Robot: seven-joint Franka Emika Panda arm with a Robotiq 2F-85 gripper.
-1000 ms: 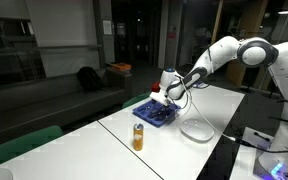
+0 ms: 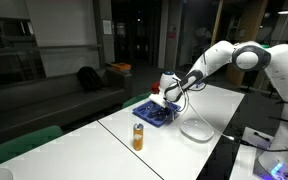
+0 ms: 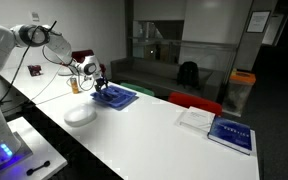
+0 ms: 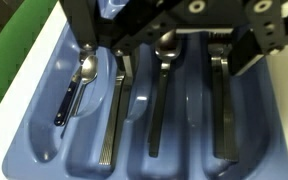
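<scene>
Over the blue cutlery tray (image 4: 46, 148), my gripper stands open, its black fingers (image 4: 246, 48) spread apart at the top of the wrist view. Between and below them lies a spoon (image 4: 164, 75) in a middle compartment, its dark handle running toward the bottom of the view. One compartment to the left holds forks (image 4: 114, 120). On the right are knives or other long-handled pieces (image 4: 222, 105), their upper ends partly hidden by the gripper. A small spoon and a dark-handled piece (image 4: 87, 70) rest in the far left compartment. Whether the fingers touch any cutlery cannot be told.
An orange bottle (image 2: 138, 137) stands on the white table left of a white oval plate (image 2: 197, 129). Farther along the table, a white tray (image 3: 196, 119) and a blue box or book (image 3: 232, 132) lie flat. Much of the table's middle is clear.
</scene>
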